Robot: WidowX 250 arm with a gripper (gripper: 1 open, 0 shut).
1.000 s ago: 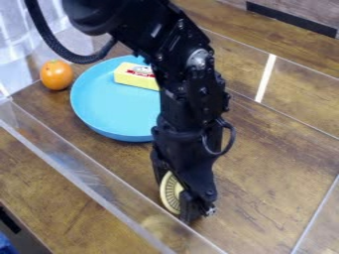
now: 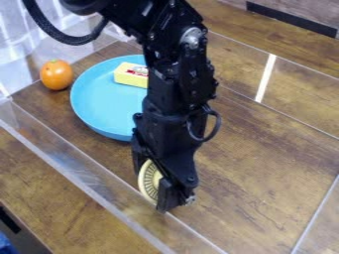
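Observation:
My black gripper (image 2: 167, 185) reaches down over the wooden table at lower centre, shut on a round, pale yellow ribbed object (image 2: 150, 179), mostly hidden behind the fingers. Up and to the left of it lies a blue plate (image 2: 103, 108), with a yellow box (image 2: 130, 73) on its far part, partly behind the arm.
An orange fruit (image 2: 56, 73) sits left of the plate. A clear strip or edge runs diagonally along the lower left. The wooden surface (image 2: 265, 159) to the right is free.
The gripper and the round object in it have moved left and slightly up in the view, toward the plate.

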